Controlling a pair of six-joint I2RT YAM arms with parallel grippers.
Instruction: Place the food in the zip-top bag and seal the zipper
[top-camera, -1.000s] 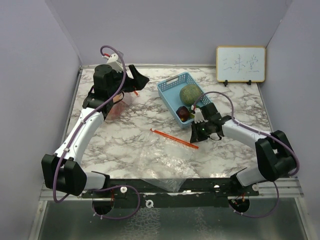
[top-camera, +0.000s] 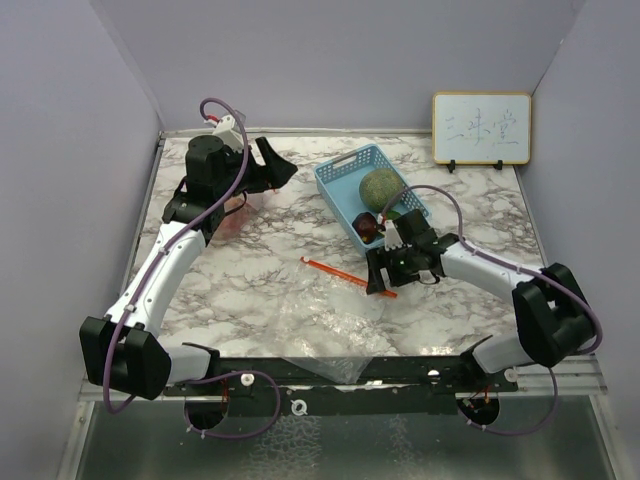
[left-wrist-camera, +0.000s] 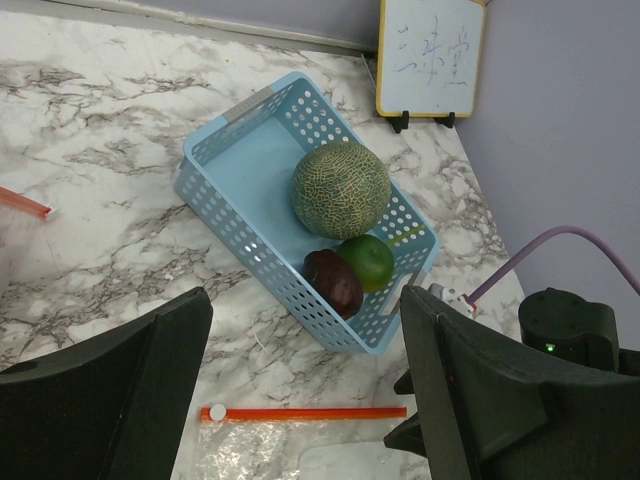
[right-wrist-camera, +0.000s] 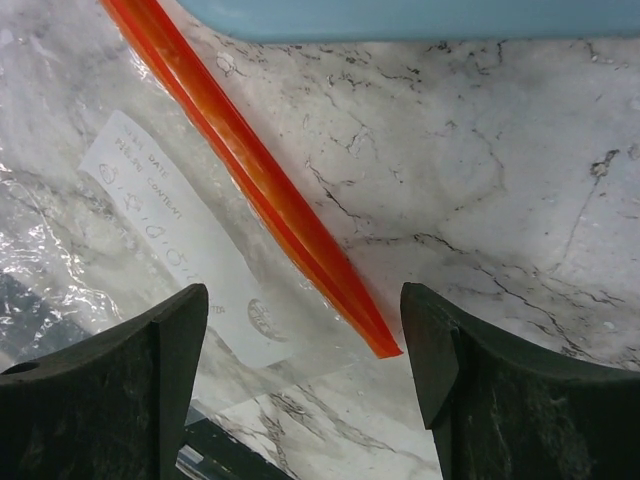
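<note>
A clear zip bag (top-camera: 330, 320) with an orange zipper (right-wrist-camera: 270, 195) and white label lies flat at front centre. My right gripper (top-camera: 378, 282) is open just over the zipper's right end, empty. My left gripper (top-camera: 276, 164) is raised at the back left, empty and open. The blue basket (top-camera: 338, 162) holds a melon (left-wrist-camera: 340, 188), a green fruit (left-wrist-camera: 368, 262) and a dark red item (left-wrist-camera: 330, 281).
Behind the left arm lies another pinkish bag (top-camera: 228, 225). A whiteboard (top-camera: 480, 128) stands at the back right. The centre-left table top is clear.
My right gripper has moved left and to the front toward the zipper end, its fingers spread wider. The left arm has shifted only slightly.
</note>
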